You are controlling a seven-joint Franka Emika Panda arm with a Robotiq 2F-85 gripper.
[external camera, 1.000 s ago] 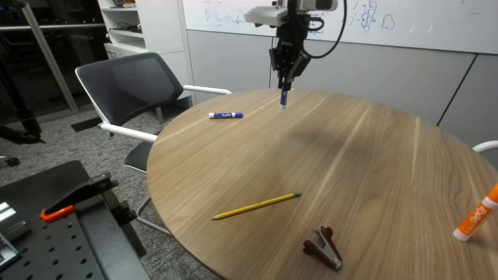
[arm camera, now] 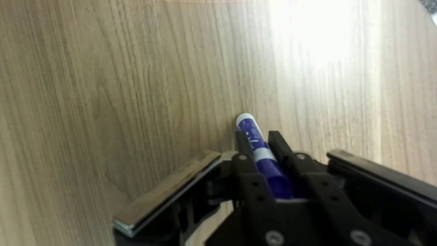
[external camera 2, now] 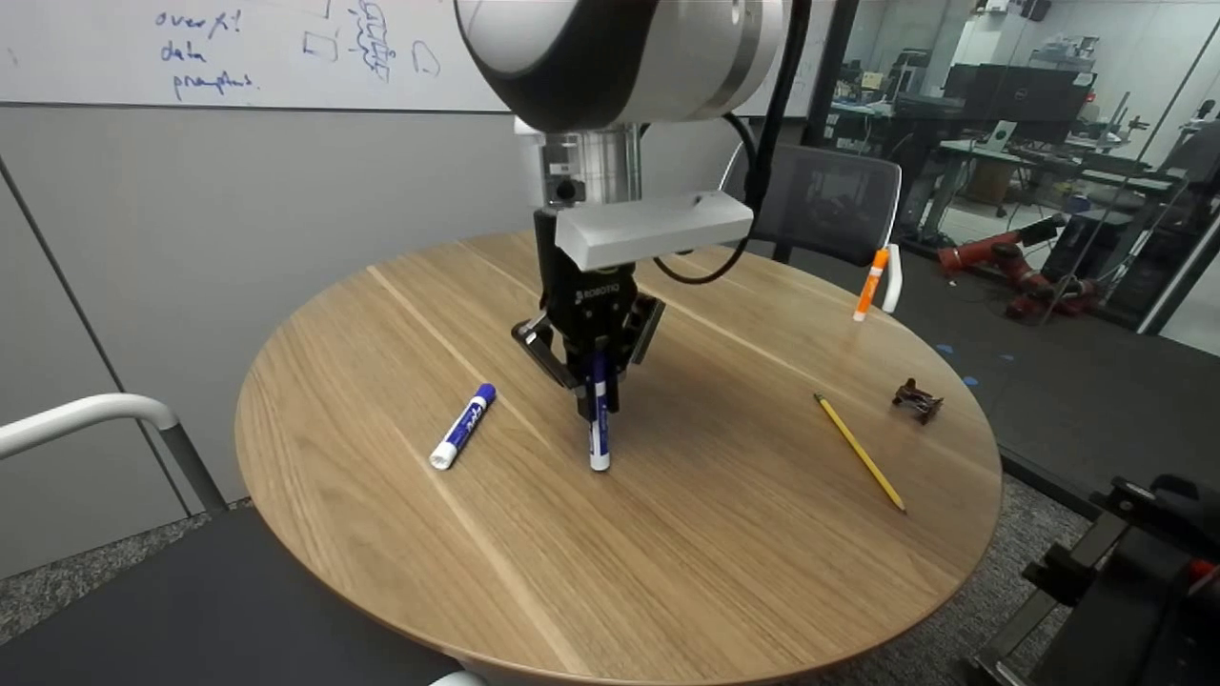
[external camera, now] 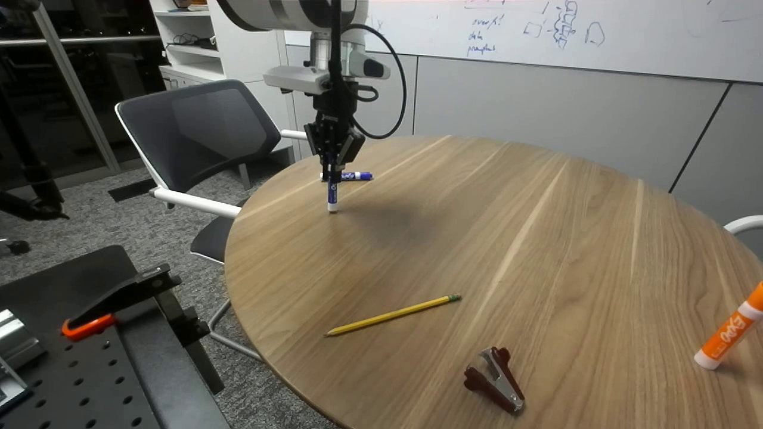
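Note:
My gripper (external camera 2: 600,400) is shut on a blue marker (arm camera: 253,133), which points down with its white end lowest. In exterior view 1 the held marker (external camera: 332,194) is close to upright above the wood; whether its tip touches the table cannot be told. A second blue marker (external camera 2: 465,427) lies flat on the tabletop, to the left of the held one in exterior view 2. From exterior view 1 that lying marker (external camera: 357,176) appears behind the gripper, partly covered by it. The wrist view shows the black fingers (arm camera: 242,143) on either side of the held marker's barrel.
On the round wooden table (external camera: 572,250) lie a yellow pencil (external camera: 393,314) and a brown staple remover (external camera: 497,379). An orange marker (external camera: 731,330) stands near the edge. Chairs flank the table, and its middle is clear.
With the marker in its grip, my gripper has travelled left and lower in exterior view 1, now in front of the lying blue marker. The objects on the table have stayed put.

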